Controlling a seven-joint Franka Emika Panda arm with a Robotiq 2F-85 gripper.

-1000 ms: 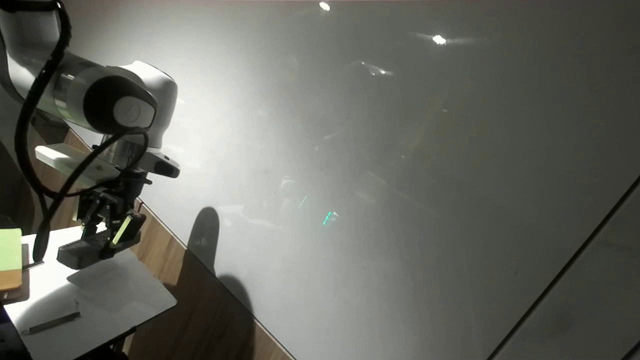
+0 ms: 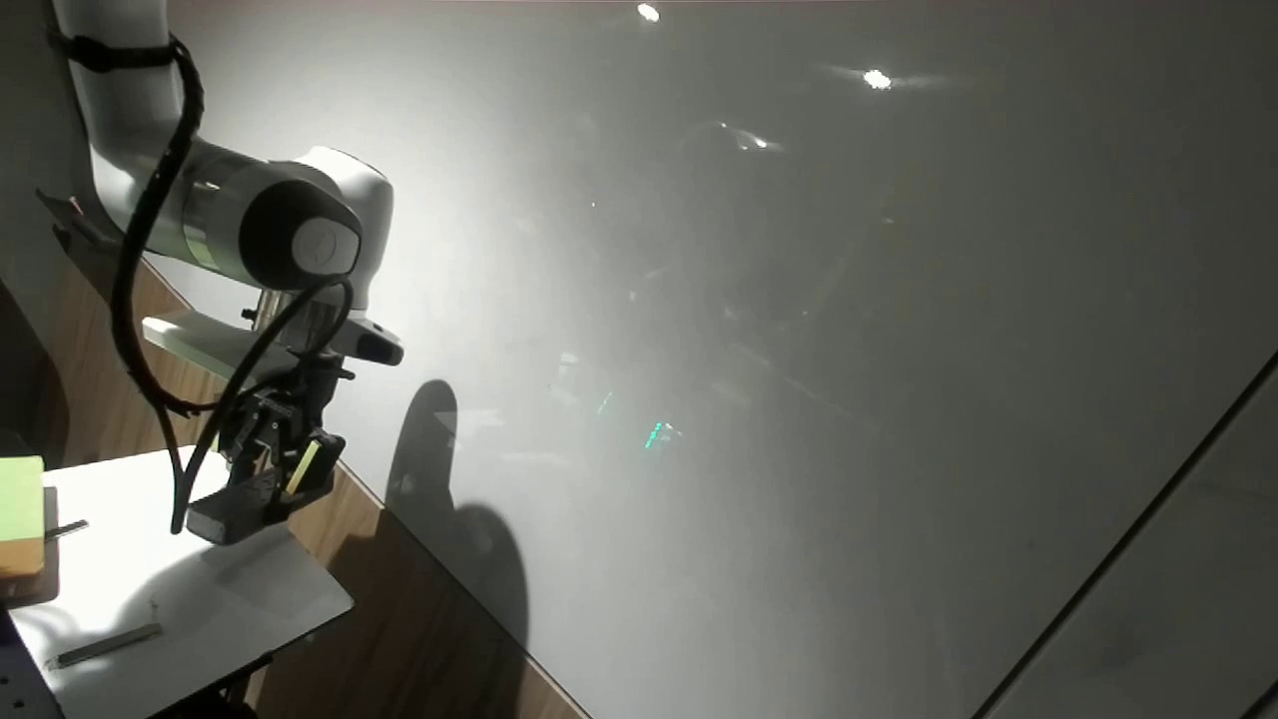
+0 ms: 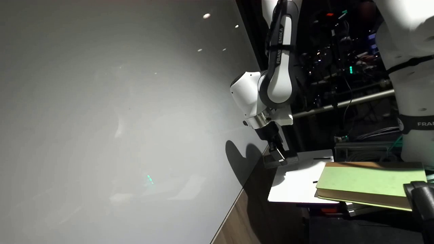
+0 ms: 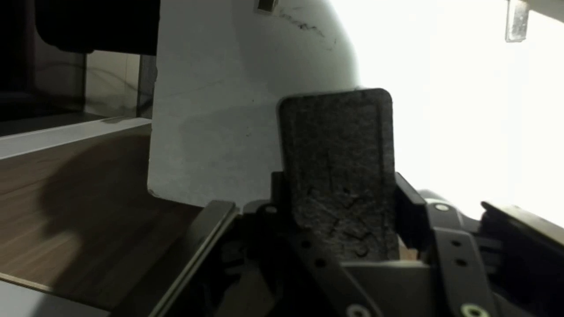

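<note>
A dark grey block (image 4: 338,153) with a felt-like face, resembling an eraser, is clasped between the fingers of my gripper. In the first exterior view, the same block (image 2: 236,508) hangs above a small white board (image 2: 270,595), and my gripper (image 2: 278,461) is shut on it. The second exterior view has the gripper (image 3: 278,152) near the edge of the big whiteboard (image 3: 122,101), over the small board's far corner. The block's underside is hidden there. No contact with the big whiteboard shows.
A thick green-covered book (image 3: 370,177) lies beside the small board. A thin dark strip (image 2: 108,645) rests on that board. Wooden floor (image 2: 395,623) runs along the big whiteboard's lower edge. Space in front of the whiteboard is clear.
My arm and gripper have moved rightward in the first exterior view, carrying the block toward the big whiteboard. The arm's shadow on the whiteboard has grown.
</note>
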